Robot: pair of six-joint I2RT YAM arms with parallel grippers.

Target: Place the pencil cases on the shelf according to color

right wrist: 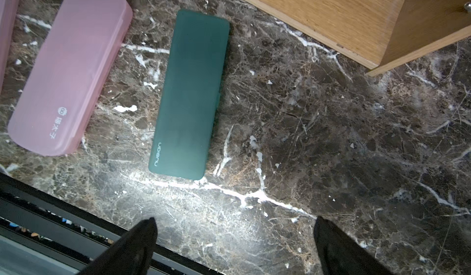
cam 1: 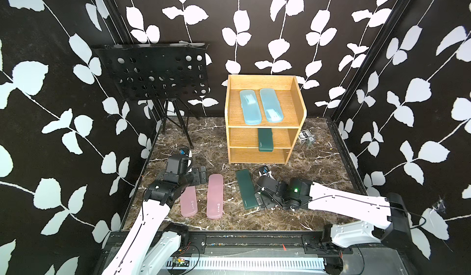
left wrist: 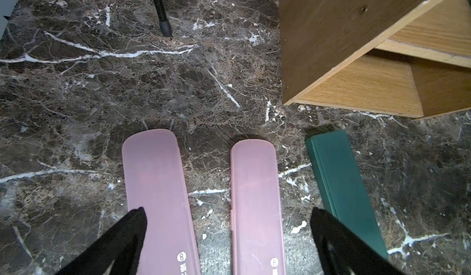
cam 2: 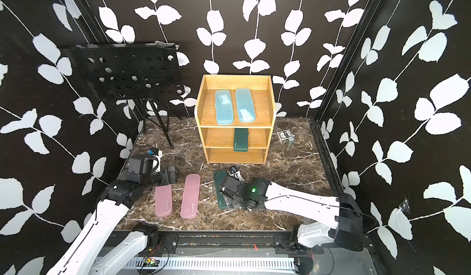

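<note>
Two light-blue pencil cases, a left one (cam 1: 250,107) and a right one (cam 1: 271,105), lie on the top level of the wooden shelf (cam 1: 259,156). One dark green case (cam 1: 265,140) rests on the middle level. On the table in front lies another green case (right wrist: 190,93), with a pink case (right wrist: 71,64) to its left and a second pink case (left wrist: 156,191) farther left. My left gripper is open above the pink cases, holding nothing. My right gripper, open and empty, hovers beside the table's green case, off its lower right in the right wrist view.
A black music stand (cam 1: 157,71) stands at the back left, one leg near the shelf's left side. Small items (cam 2: 286,136) lie on the table right of the shelf. The shelf's bottom level looks empty, and the table to its front right is clear.
</note>
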